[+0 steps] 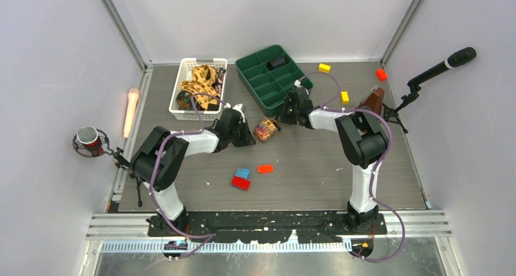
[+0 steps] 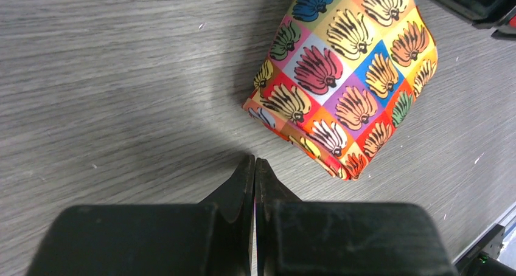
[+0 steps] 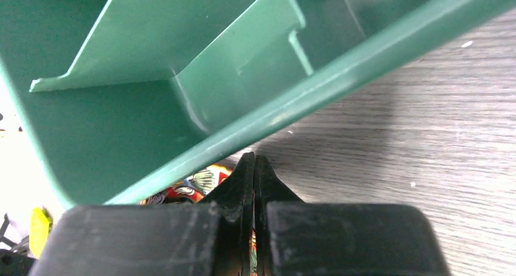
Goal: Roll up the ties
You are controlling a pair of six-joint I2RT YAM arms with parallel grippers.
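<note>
A colourful patterned tie (image 1: 266, 130) lies bundled on the table between my arms. In the left wrist view the tie (image 2: 347, 75) looks flat-sided and folded, with layered edges toward me. My left gripper (image 1: 251, 141) is just left of it, shut and empty, its fingertips (image 2: 248, 172) apart from the cloth. Close to the tie's right side is my right gripper (image 1: 284, 121), also shut; no cloth shows between its tips. In the right wrist view part of the tie (image 3: 204, 180) shows behind the fingers and under the green organizer's rim (image 3: 268, 119).
The green organizer (image 1: 249, 83) holds a dark cylinder-like item (image 1: 275, 63). A white basket (image 1: 182, 115) at the back left holds more cloth (image 1: 204, 75). Red (image 1: 240, 183), blue (image 1: 242, 173) and orange (image 1: 265, 169) blocks lie in front. The right front is clear.
</note>
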